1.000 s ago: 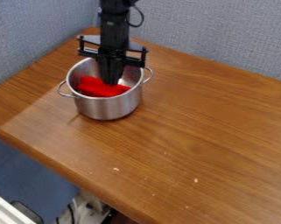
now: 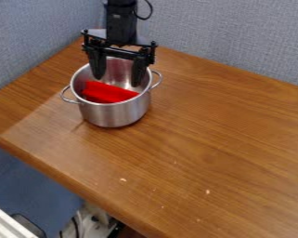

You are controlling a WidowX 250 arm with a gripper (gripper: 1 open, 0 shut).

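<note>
A silver pot (image 2: pixel 111 112) with two loop handles stands on the wooden table near the left. Inside it lies a long, straight-edged red object (image 2: pixel 108 92). The black gripper (image 2: pixel 118 71) is over the pot, open, its two fingers reaching down to the rim and interior above the red object, with nothing seen between them.
The wooden table (image 2: pixel 219 149) is clear to the right and in front. Grey padded walls stand at the back and left. Cables and a white item lie below the table's front left edge.
Since a second ago the gripper has opened and its fingers now show spread apart. Over the last second it has moved only slightly.
</note>
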